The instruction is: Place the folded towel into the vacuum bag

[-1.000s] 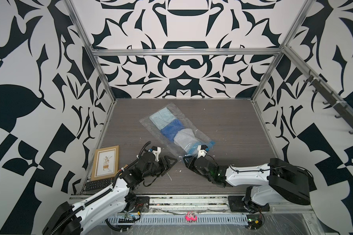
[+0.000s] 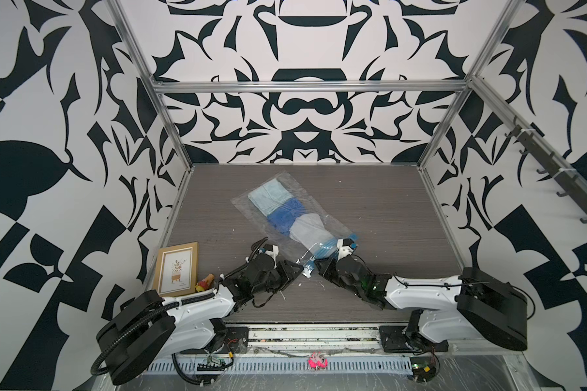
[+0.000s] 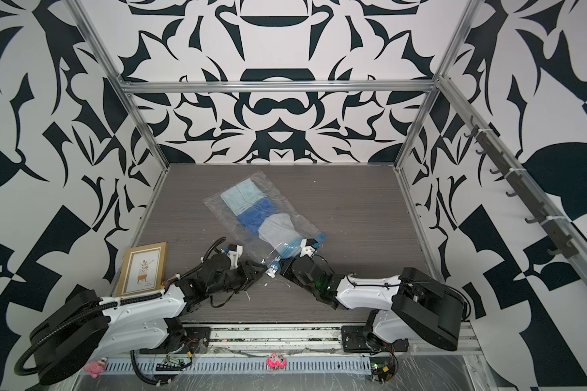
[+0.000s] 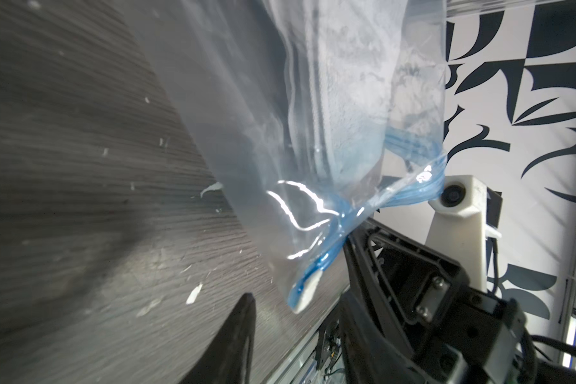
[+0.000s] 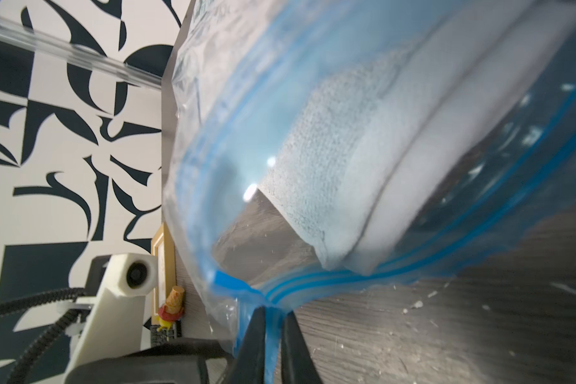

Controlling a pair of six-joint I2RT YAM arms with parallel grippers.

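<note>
The clear vacuum bag [image 2: 334, 226] lies diagonally on the table, its blue-edged mouth toward the arms. Inside, in a row, are a pale blue towel [image 2: 269, 196], a darker blue one [image 2: 285, 215] and a whitish folded towel [image 2: 309, 229] closest to the mouth. In the right wrist view this towel [image 5: 364, 172] rests within the gaping opening. My right gripper pinches the bag's blue rim, its fingers close together around the film. My left gripper is open, fingers apart, just short of a raised bag corner [image 4: 307, 288].
A wood-framed picture [image 2: 178, 268] lies at the table's left edge, with a small colourful toy [image 2: 205, 282] beside it. The table [image 2: 391, 215] is clear to the right of the bag and behind it.
My left gripper has come right, up to the bag's corner. My right gripper has shifted slightly right, and the near bag corner now stands raised between the two grippers.
</note>
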